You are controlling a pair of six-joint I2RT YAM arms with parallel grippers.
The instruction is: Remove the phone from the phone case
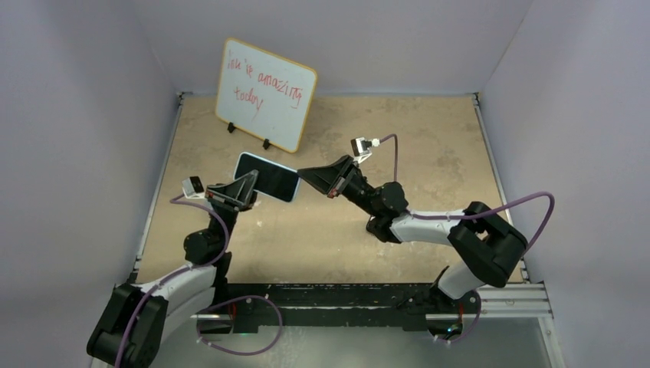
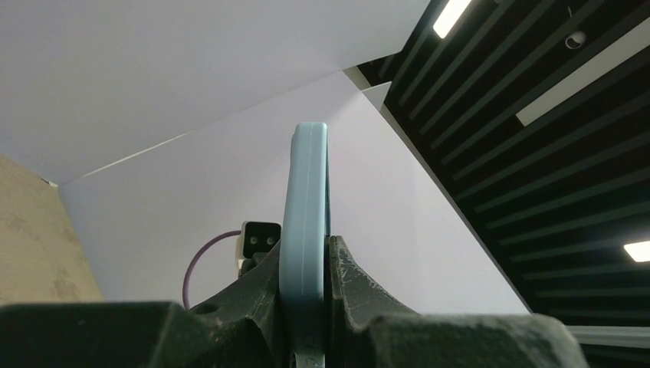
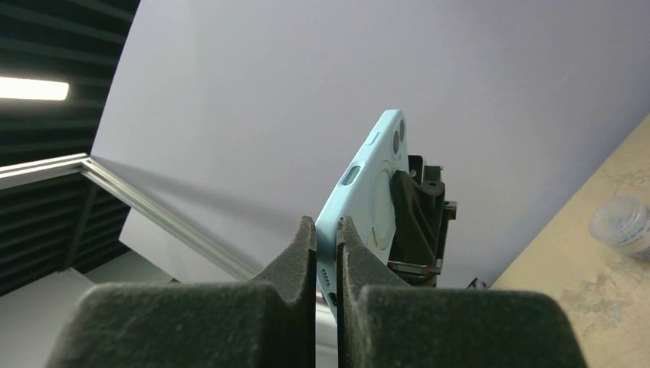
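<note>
The phone, dark screen up in the top view, is in a pale blue case, held in the air between both grippers. My left gripper is shut on its left portion; in the left wrist view the case's edge stands upright between the fingers. My right gripper is shut at the phone's right end; in the right wrist view its fingertips pinch the case's edge, with camera cutouts and side openings showing. Whether phone and case are partly separated I cannot tell.
A whiteboard with red writing stands on clips at the back left, behind the phone. A clear round container lies on the table in the right wrist view. The table's back right is clear.
</note>
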